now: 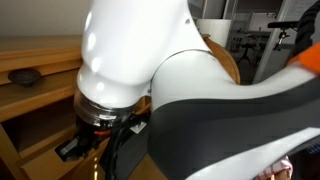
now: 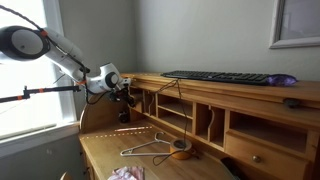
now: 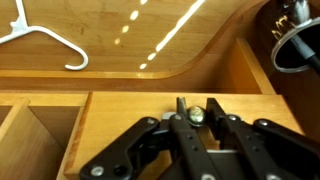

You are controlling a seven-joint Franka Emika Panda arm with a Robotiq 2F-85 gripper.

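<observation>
In the wrist view my gripper is shut on what looks like a small round metallic knob (image 3: 196, 115) in front of a light wooden panel (image 3: 115, 112). The dark fingertips stand on either side of it. In exterior view 2 the gripper (image 2: 126, 97) is at the left end of the desk's wooden shelf unit, too small there to show its grasp. The arm covers much of exterior view 1, where the gripper (image 1: 82, 142) is low at the left and its fingertips are hard to make out.
A white hanger (image 3: 45, 35) lies on the desktop (image 3: 160, 62). Beside the gripper, a dark cup (image 3: 290, 50) holds pens or similar items. A pinkish cloth (image 2: 126, 173) is near the desk's front. On top of the shelf sits a black keyboard (image 2: 215, 76).
</observation>
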